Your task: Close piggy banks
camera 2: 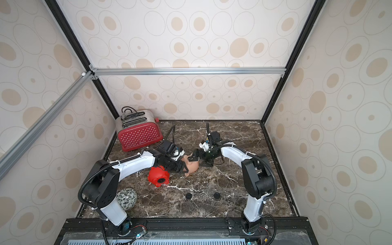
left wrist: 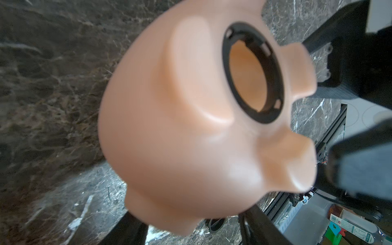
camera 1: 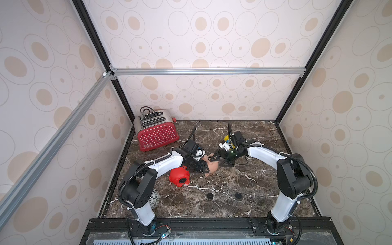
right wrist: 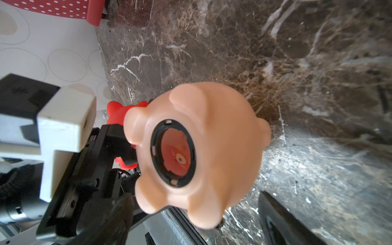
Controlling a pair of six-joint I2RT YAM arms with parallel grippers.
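Observation:
A pink piggy bank [camera 1: 211,166] sits at mid table between my grippers; its underside opening, ringed in black with no plug in it, shows in both wrist views [left wrist: 245,77] [right wrist: 173,153]. My left gripper is around the pig's near side, fingers part apart; whether it grips is unclear. My right gripper stands open on the pig's other side. A red piggy bank [camera 1: 177,175] lies left of the pink one, a black piece in its round opening. Two small black discs [camera 1: 209,196] [camera 1: 238,195] lie on the front of the table.
A red toaster [camera 1: 157,136] stands at the back left. A speckled round object [camera 2: 126,198] lies front left, partly behind the left arm. A yellow object [camera 1: 225,138] is mostly hidden behind the right arm. The right and front middle are fairly clear.

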